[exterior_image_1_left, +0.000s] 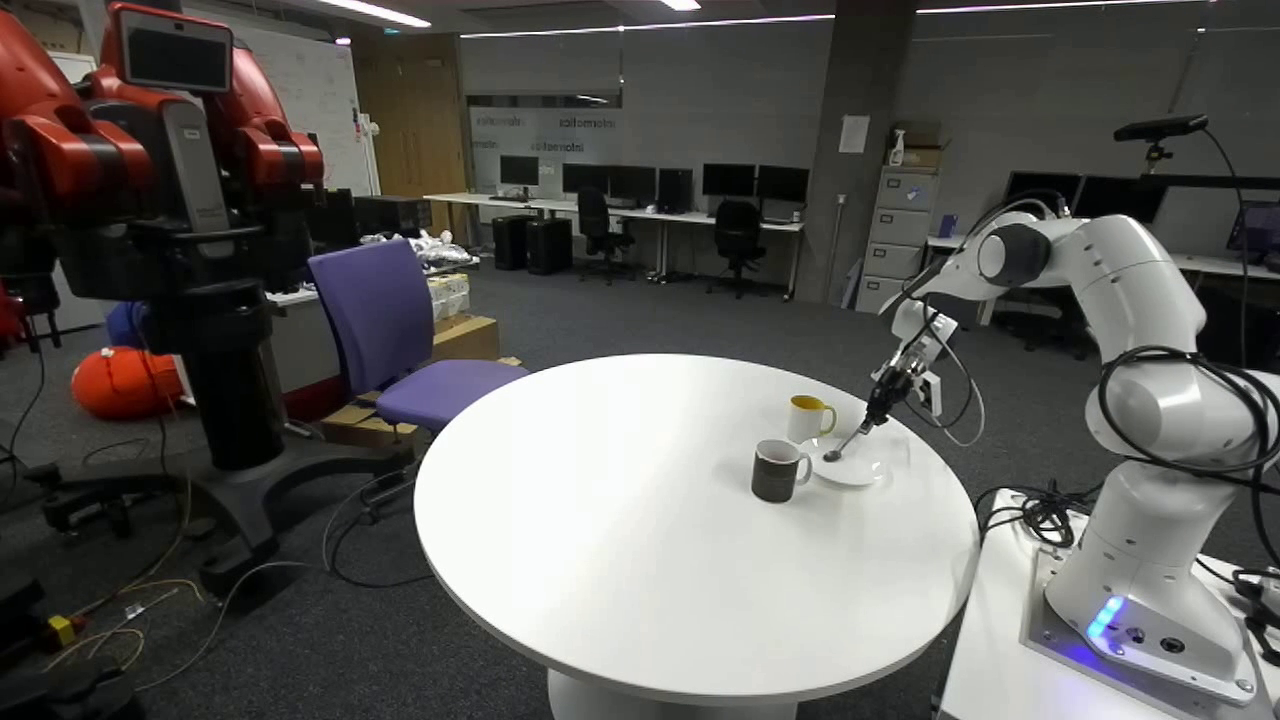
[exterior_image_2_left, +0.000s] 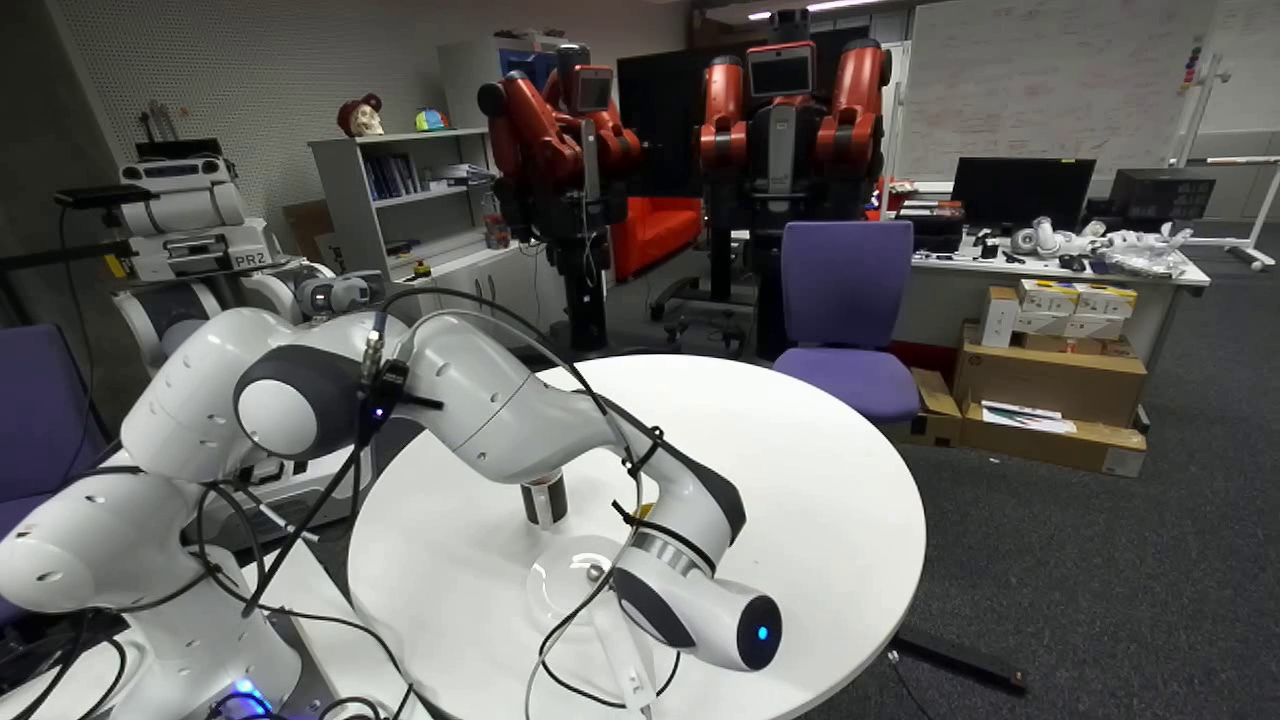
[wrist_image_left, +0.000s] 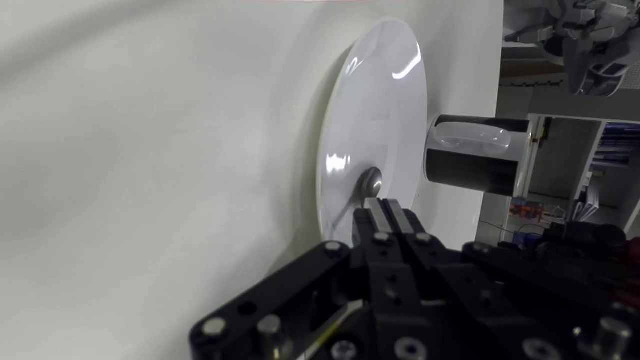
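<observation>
A metal spoon (exterior_image_1_left: 833, 455) slants down from my gripper (exterior_image_1_left: 867, 425), its bowl low over the white plate (exterior_image_1_left: 854, 475). In the wrist view the gripper is shut, and the spoon's bowl (wrist_image_left: 372, 182) shows just beyond the fingertips, in line with them. Its handle runs to the fingers and is hidden there, so the grip itself is mostly covered. Whether the bowl touches the plate (wrist_image_left: 408, 96) I cannot tell. From the second exterior view, the arm covers the gripper, while the spoon's bowl (exterior_image_2_left: 595, 574) shows over the plate (exterior_image_2_left: 546, 576).
A black and white mug (exterior_image_1_left: 775, 473) stands close beside the plate. Behind it is a white mug with a yellow inside (exterior_image_1_left: 809, 419). The left and front of the round white table (exterior_image_1_left: 624, 504) are bare. A purple chair (exterior_image_1_left: 396, 324) stands beyond the table.
</observation>
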